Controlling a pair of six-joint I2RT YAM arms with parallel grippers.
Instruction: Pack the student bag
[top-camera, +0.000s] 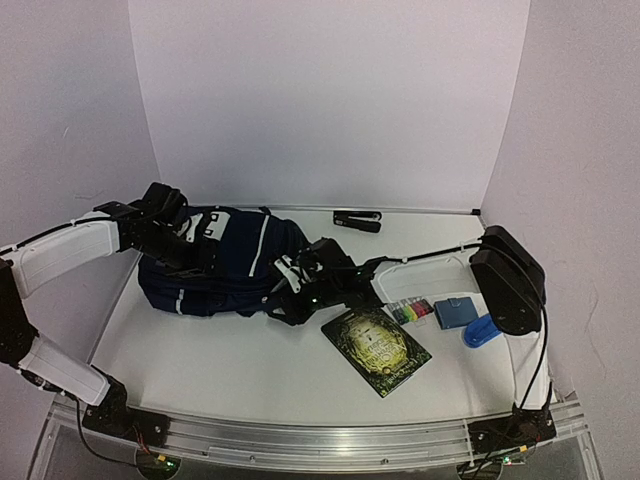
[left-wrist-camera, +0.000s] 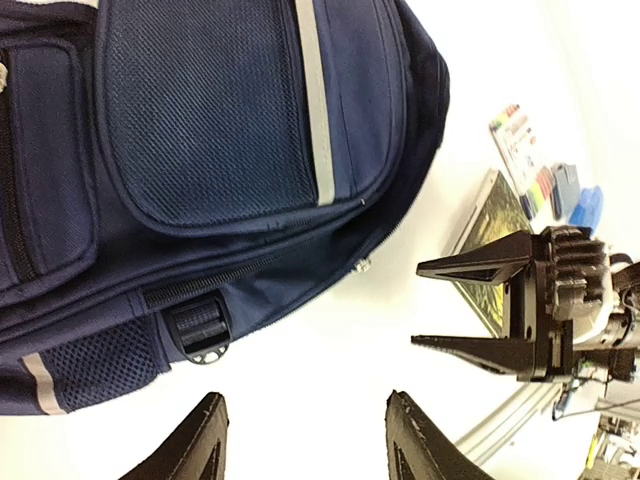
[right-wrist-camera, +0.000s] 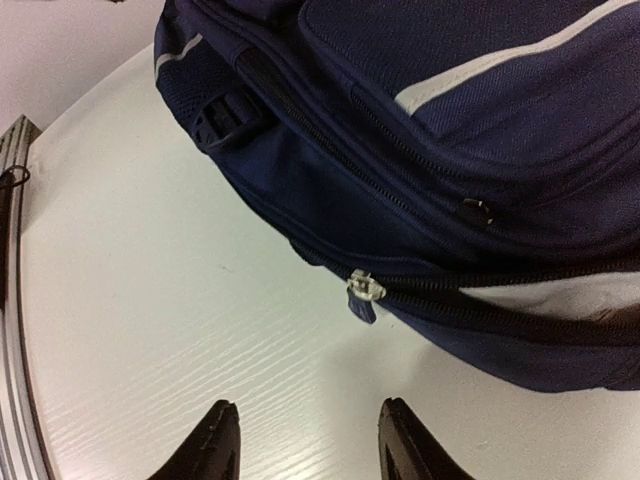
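Observation:
A navy backpack (top-camera: 235, 255) lies flat at the back left, its mesh pocket and pale stripes facing up. Along its near edge, the zipper pull (right-wrist-camera: 366, 290) hangs out; to the right of it the zipper is parted and a light lining (right-wrist-camera: 560, 295) shows. My left gripper is above the bag's left part, open and empty. My right gripper stands open close to the bag's near right edge, just off the zipper pull, nothing between its fingers. The book (top-camera: 378, 350) with a gold cover lies to its right.
Right of the book are a pack of coloured markers (top-camera: 410, 310), a blue wallet-like item (top-camera: 456, 312) and a bright blue case (top-camera: 482, 331), partly by the right arm. A black stapler (top-camera: 357, 221) sits at the back. Front left table is clear.

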